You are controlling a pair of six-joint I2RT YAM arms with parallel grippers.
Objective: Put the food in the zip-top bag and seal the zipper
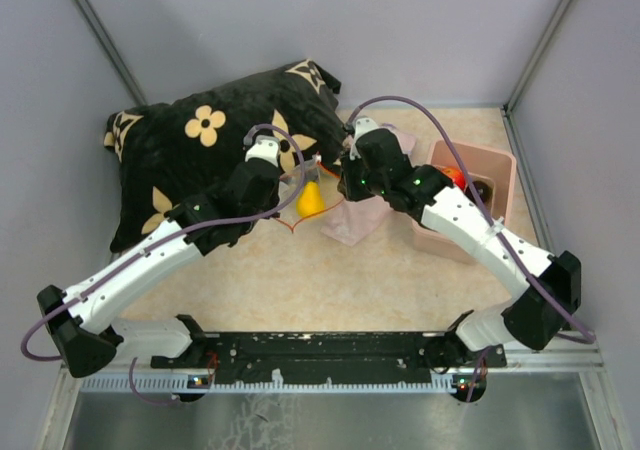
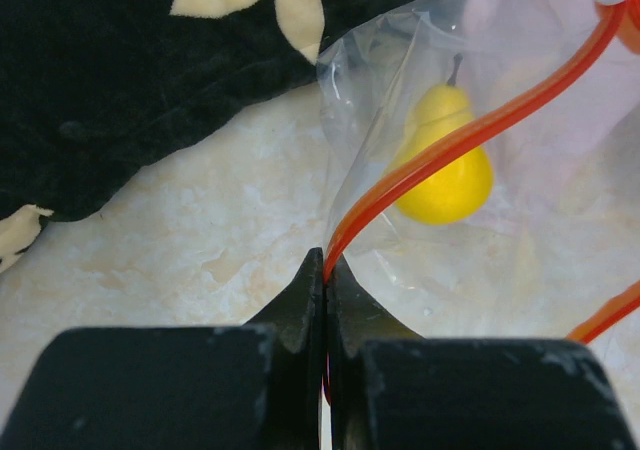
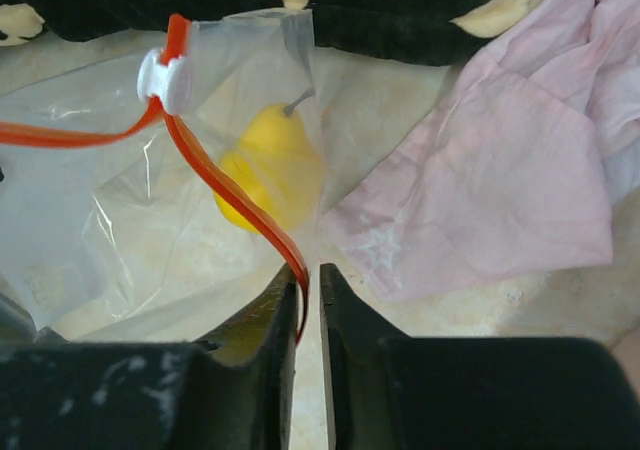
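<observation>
The clear zip bag (image 1: 287, 187) lies mouth-up between my arms, its orange zipper rim (image 2: 432, 163) standing apart in a loop. Inside it is a yellow pear (image 1: 311, 201), seen through the plastic in both wrist views. My left gripper is shut on the rim at the bag's left corner. At the opposite corner my right gripper stands slightly open, a narrow gap between its fingers. The rim runs along its left finger (image 3: 278, 305) and hangs at that gap. A white slider (image 3: 164, 81) sits on the rim at the far side.
A pink cloth (image 3: 480, 180) lies right of the bag. Beyond it stands a pink bin (image 1: 436, 240) with red and dark items inside. A dark flowered cushion (image 1: 150, 175) fills the back left. The table's front middle (image 1: 310, 290) is clear.
</observation>
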